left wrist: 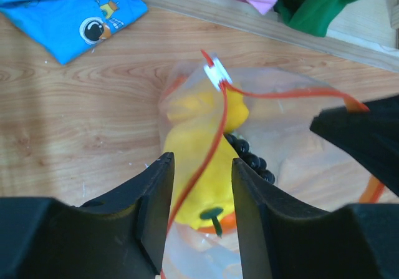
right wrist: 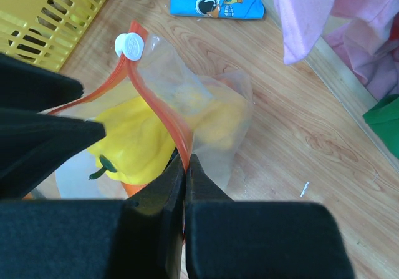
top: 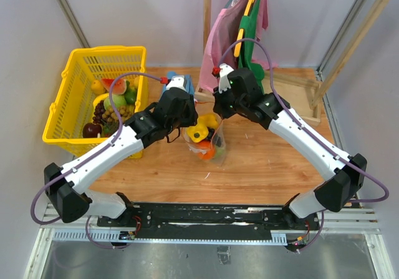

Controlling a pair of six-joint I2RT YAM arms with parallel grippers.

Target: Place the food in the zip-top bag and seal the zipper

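Note:
The zip top bag [top: 212, 148] stands mid-table holding a yellow pepper [left wrist: 187, 154], dark grapes [left wrist: 255, 163] and orange items. Its orange zipper edge [right wrist: 156, 107] has a white slider [left wrist: 217, 74]. My left gripper is open over the bag, with the zipper edge running between its fingers in the left wrist view; whether it touches cannot be told. My right gripper is shut on the bag's edge at the orange zipper strip.
A yellow basket [top: 59, 104] of toy produce sits at the left. A blue cloth [left wrist: 81, 17] lies behind the bag. A wooden rack [top: 349, 48] with hanging clothes stands at the back right. The front table is clear.

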